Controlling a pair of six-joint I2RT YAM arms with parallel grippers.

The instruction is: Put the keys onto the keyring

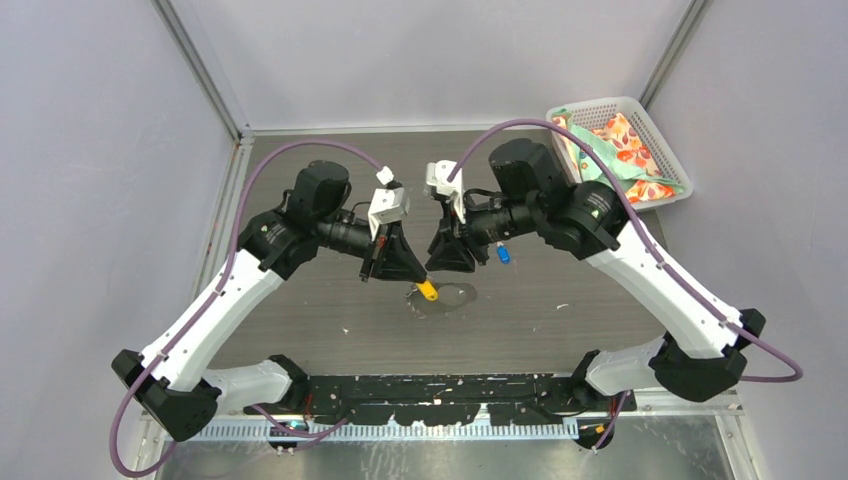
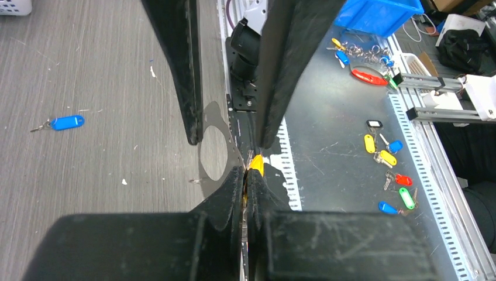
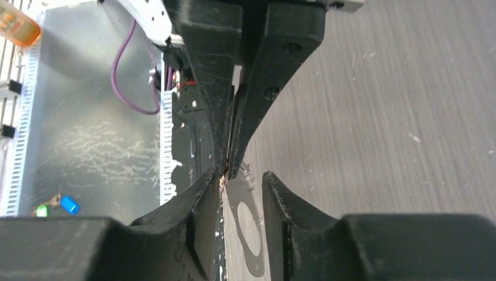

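My left gripper is shut, with a thin bit of the yellow-tagged key between its tips. That yellow tag hangs just below the fingers in the top view. Facing it, my right gripper stands part open and empty, its fingers apart around the left tips as the right wrist view sees them. A blue-tagged key lies alone on the wood-look table. No keyring can be made out clearly at the fingertips.
On the metal surface in front lie several tagged keys, a red-handled item and a blue bin. A white basket of cloths stands at the back right. A shadow falls below the grippers.
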